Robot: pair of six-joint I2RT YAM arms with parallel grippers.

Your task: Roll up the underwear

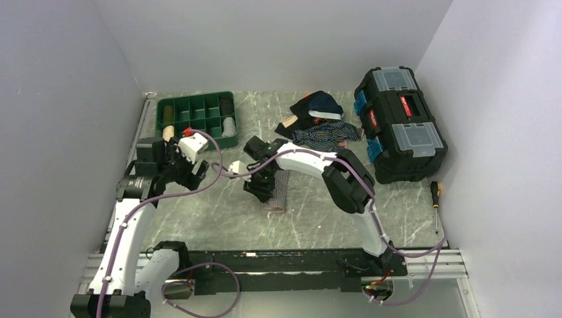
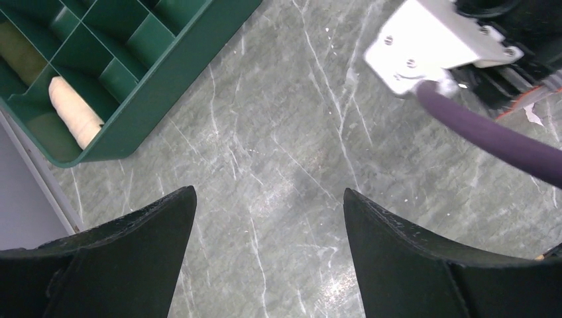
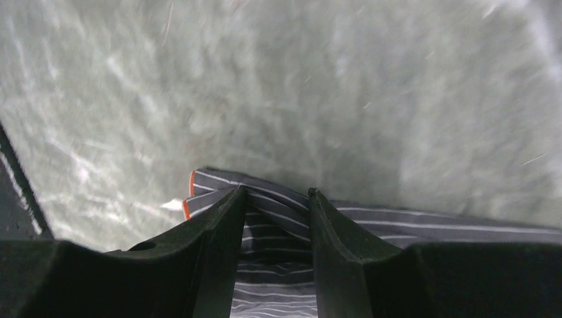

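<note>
A grey striped underwear with an orange edge (image 1: 278, 199) lies on the marble table in the middle. My right gripper (image 1: 258, 191) is down on it. In the right wrist view its fingertips (image 3: 235, 199) press on the bunched fabric (image 3: 411, 225), a gap between them; whether cloth is pinched is unclear. My left gripper stands open over bare table beside the green organizer, nothing between its fingers.
The green divided organizer (image 1: 197, 136) at back left holds several rolled items. A pile of clothing (image 1: 318, 132) lies at the back, one black toolbox (image 1: 397, 126) at the right, a screwdriver (image 1: 435, 199) near it.
</note>
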